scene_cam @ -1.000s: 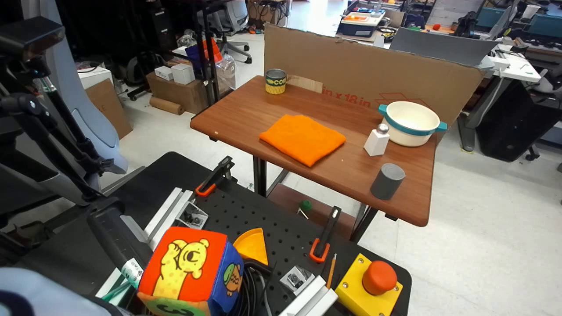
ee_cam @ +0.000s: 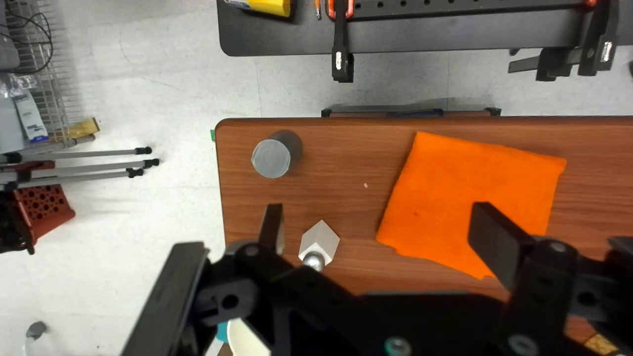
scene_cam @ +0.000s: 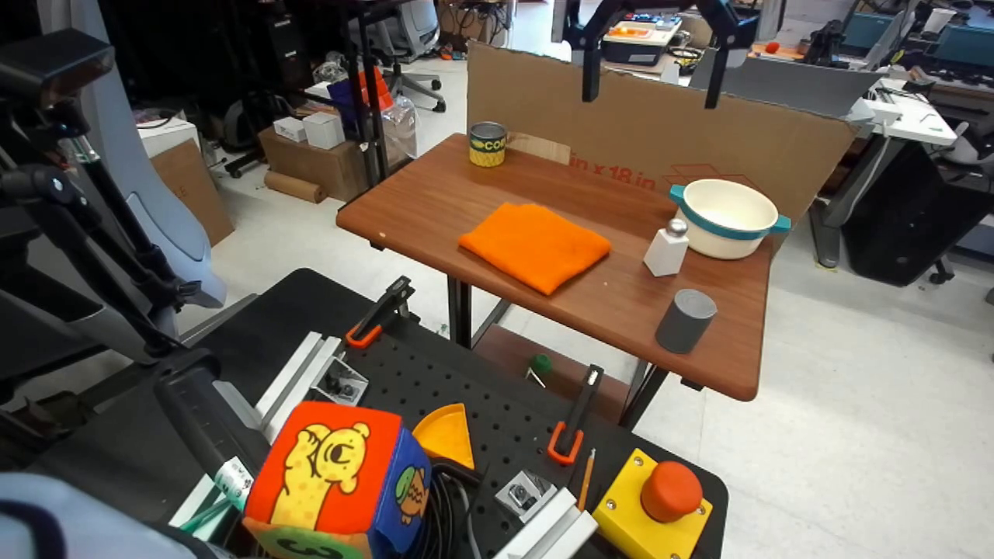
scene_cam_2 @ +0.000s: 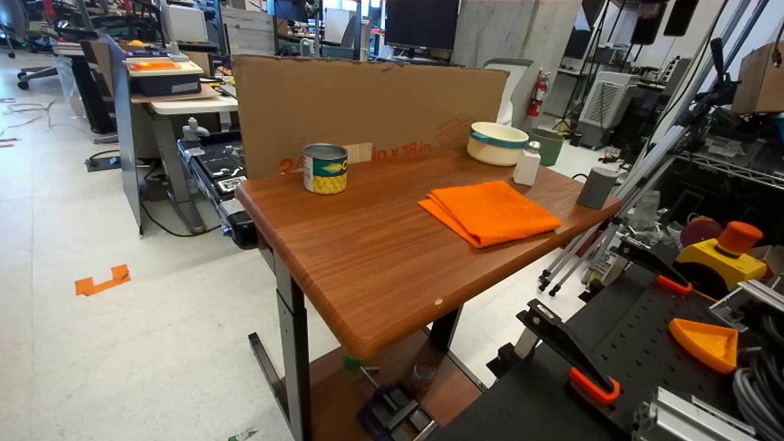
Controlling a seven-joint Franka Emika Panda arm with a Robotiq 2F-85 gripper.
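Note:
My gripper (scene_cam: 652, 101) hangs open high above the far side of the brown table (scene_cam: 419, 210), its two fingers wide apart and nothing held between them. In the wrist view, dark fingers (ee_cam: 498, 243) frame the tabletop from above. A folded orange cloth (scene_cam: 536, 246) lies mid-table. Toward one end stand a grey cylinder (scene_cam: 686, 321), a white shaker with a metal top (scene_cam: 667, 248) and a cream pot with teal handles (scene_cam: 729, 214). The corn can (scene_cam_2: 324, 169) is at the opposite end. Under the gripper body, the pot (ee_cam: 243, 338) is mostly hidden in the wrist view.
A cardboard sheet (scene_cam: 634, 130) stands along the table's far edge. On the near side, a black bench (scene_cam: 447, 363) carries clamps (scene_cam: 578, 415), a soft picture cube (scene_cam: 335, 480) and a red-topped yellow button box (scene_cam: 652, 508). Tabletop between can and cloth is bare.
The gripper has come down into the top of exterior view 1, where it was absent before. The objects on the table stay where they were.

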